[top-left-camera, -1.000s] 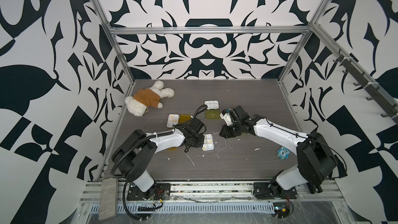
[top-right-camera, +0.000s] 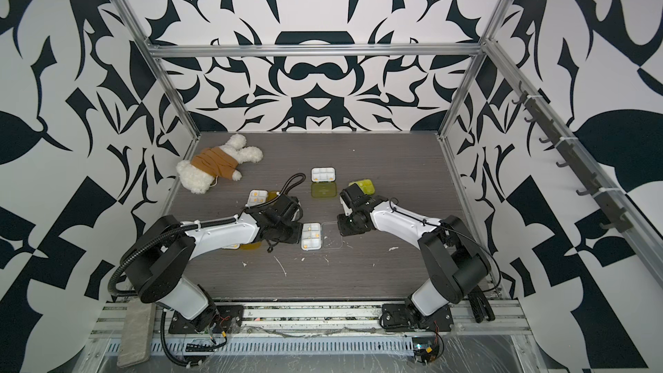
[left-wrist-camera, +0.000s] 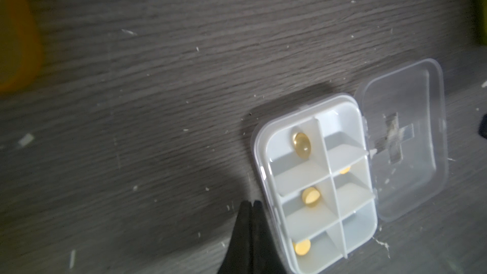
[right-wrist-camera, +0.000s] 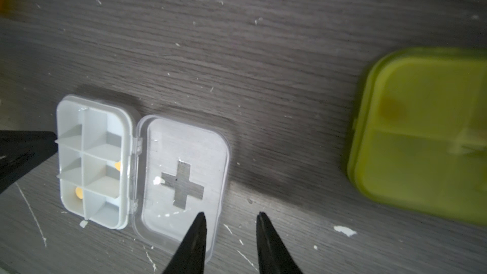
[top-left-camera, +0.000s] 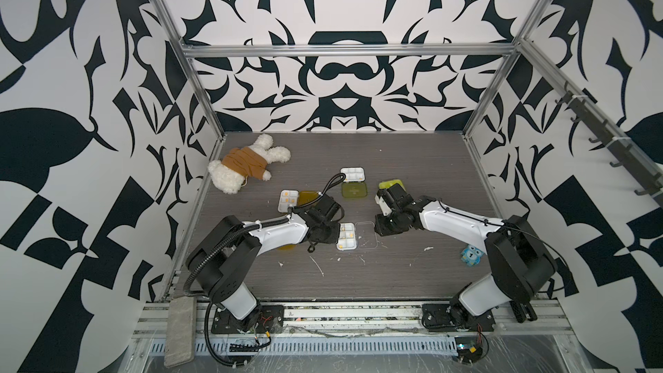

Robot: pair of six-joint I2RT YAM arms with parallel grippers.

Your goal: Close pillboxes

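A white pillbox point(left-wrist-camera: 329, 177) lies in front of the grippers, its several compartments holding a few yellow pills. Its clear lid point(right-wrist-camera: 185, 172), marked with a cross, is folded flat to the right on the table. My left gripper is shut at the box's left side, nothing showing between its fingers. By the lid's near right corner, my right gripper stands open and empty. A closed green pillbox point(right-wrist-camera: 421, 132) lies farther right. Farther back is an open pillbox with a white tray point(top-left-camera: 352, 174) and olive lid point(top-left-camera: 354, 190).
Another open pillbox point(top-left-camera: 288, 200) with an amber lid point(top-left-camera: 308, 197) lies behind the left arm; an amber piece point(top-left-camera: 286, 247) shows under that arm. A plush toy point(top-left-camera: 245, 162) rests back left, a blue toy point(top-left-camera: 472, 255) at right. The back right table is free.
The right gripper has shifted slightly right and toward the near edge, uncovering more of the green pillbox and the clear lid. The left arm and the white pillbox look unmoved.
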